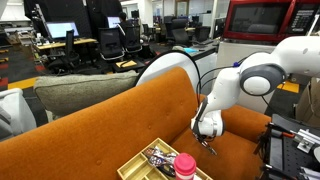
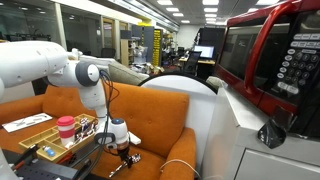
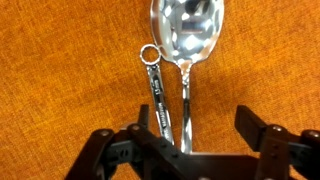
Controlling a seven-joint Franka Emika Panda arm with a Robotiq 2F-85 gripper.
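A shiny metal spoon lies on the orange couch seat, its bowl toward the top of the wrist view. Close beside its handle, on the left, rests a slim silver tool with printed lettering and a ring at its upper end. My gripper is open above them; its black fingers stand on either side of the two handles, holding nothing. From exterior view 1, the gripper appears low over the seat. The spoon's lower handle end passes out of clear sight near the gripper body.
A wooden tray holding metal utensils sits on the couch, with a red-lidded container at its corner. The orange backrest rises behind. Bare seat lies right of the gripper.
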